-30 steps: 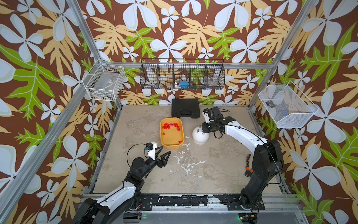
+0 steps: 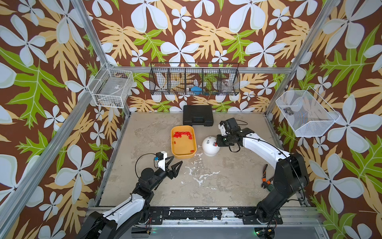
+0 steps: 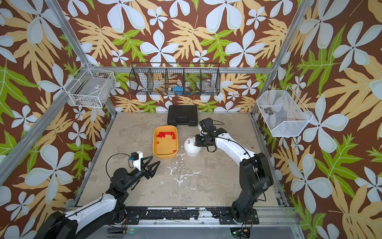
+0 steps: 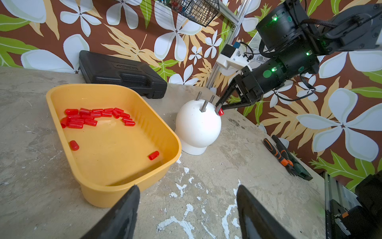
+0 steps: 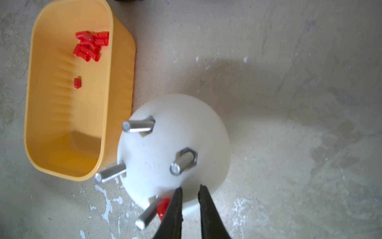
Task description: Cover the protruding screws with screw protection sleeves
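Note:
A white ball on a round base [image 4: 197, 123] carries protruding steel screws. In the right wrist view a red sleeve [image 5: 163, 208] is just beside the nearest screw [image 5: 148, 215], at my right gripper; its narrow finger gap shows no clear grip on the sleeve, and whether it encircles anything is unclear. The other visible screws are bare metal. A yellow tray [image 2: 183, 151] left of the ball holds several loose red sleeves [image 4: 79, 121]. My left gripper [image 2: 175, 166] stands open and empty in front of the tray's left corner.
A black case [image 2: 197, 115] lies at the back. Pliers and tools [image 4: 284, 157] lie at the right edge. Wire baskets [image 2: 194, 79] hang on the frame above. The front middle of the table is clear.
My right gripper and arm have shifted toward the front and right, and the ball has shifted slightly left and forward. The left arm is unchanged.

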